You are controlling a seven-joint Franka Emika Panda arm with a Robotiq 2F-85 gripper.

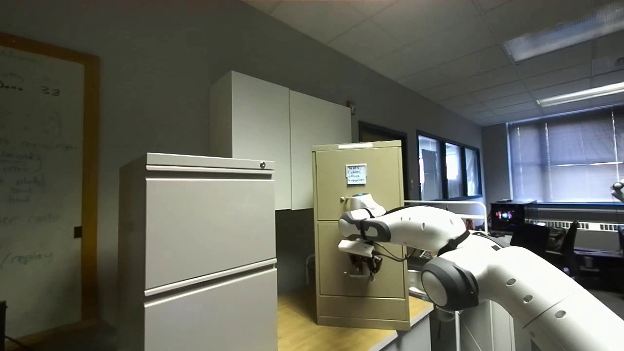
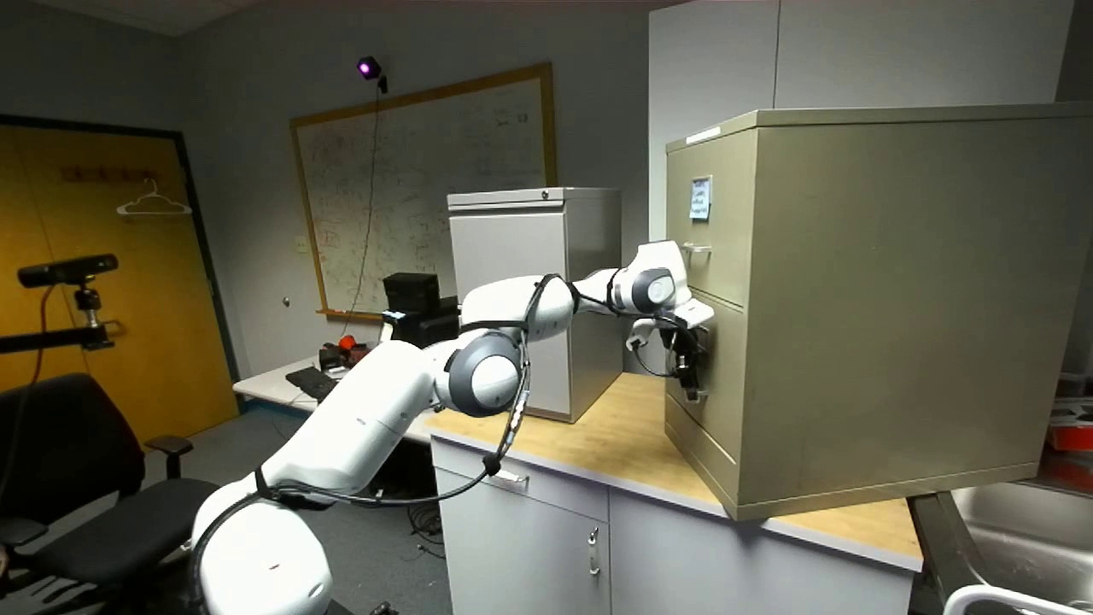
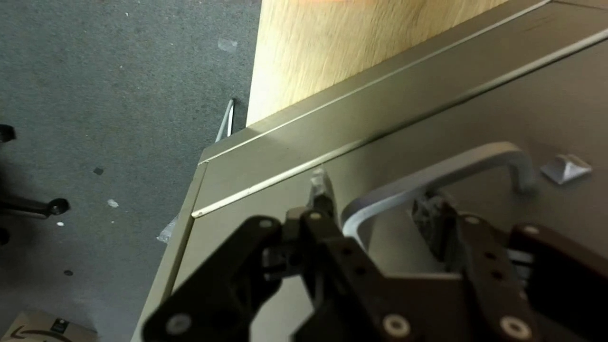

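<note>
A tan filing cabinet (image 2: 881, 307) stands tilted on the wooden counter, drawers shut. Its lower drawer carries a grey bar handle (image 3: 450, 171). In the wrist view my gripper is part open at one end of this handle. One fingertip (image 3: 320, 185) lies just outside the handle's bent end; the other finger (image 3: 431, 219) shows beneath the bar, partway along it. Whether either finger touches the metal, I cannot tell. From the side, the gripper (image 2: 688, 377) sits close to the drawer front, and the arm partly hides the cabinet in exterior view 1.
A small pale latch (image 3: 565, 169) projects beside the handle's far end. The upper drawer has its own handle (image 2: 697, 248), above my wrist. A grey cabinet (image 1: 210, 228) stands to the left in exterior view 1. Bare wooden counter (image 2: 625, 430) lies between the cabinets.
</note>
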